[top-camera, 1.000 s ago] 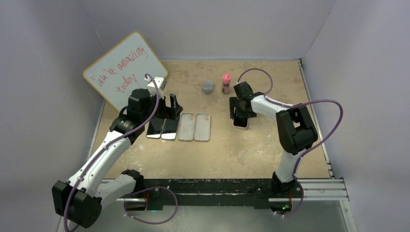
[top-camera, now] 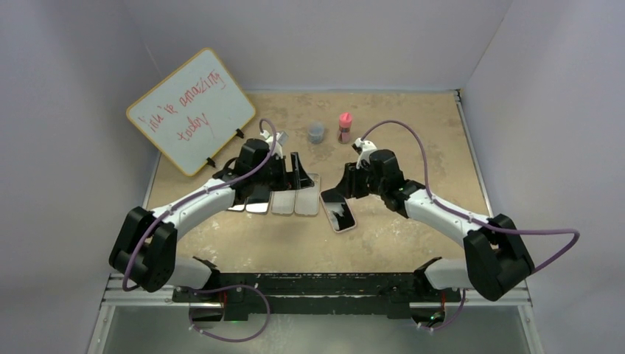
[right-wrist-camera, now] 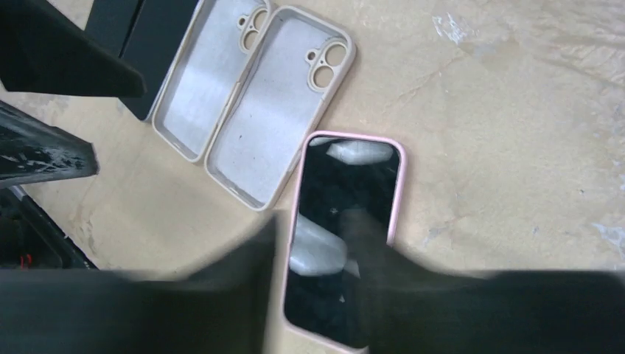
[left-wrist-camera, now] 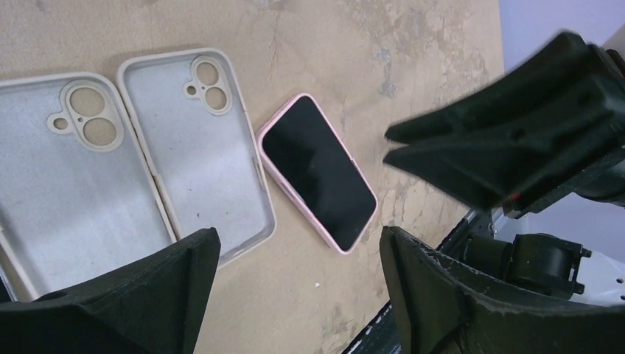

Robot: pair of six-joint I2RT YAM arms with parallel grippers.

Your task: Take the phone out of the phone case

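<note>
A phone in a pink case (top-camera: 338, 211) lies screen up on the table, right of two empty pale cases (top-camera: 308, 193); it fills the lower middle of the right wrist view (right-wrist-camera: 332, 192). My left gripper (top-camera: 297, 172) stands open above the empty cases, nothing between its fingers. My right gripper (top-camera: 350, 184) hangs just over the top end of the pink-cased phone; its blurred fingers are apart in the right wrist view, with the phone seen between and below them.
Dark phones (top-camera: 258, 199) lie at the left, partly under the left arm. A whiteboard (top-camera: 190, 110), a clear cup (top-camera: 316, 131) and a pink-capped bottle (top-camera: 344, 127) stand at the back. The table is clear at the front and far right.
The pink-cased phone has moved left and toward the front and now lies tilted. My right gripper has moved left with it and now sits above it. My left gripper has moved right.
</note>
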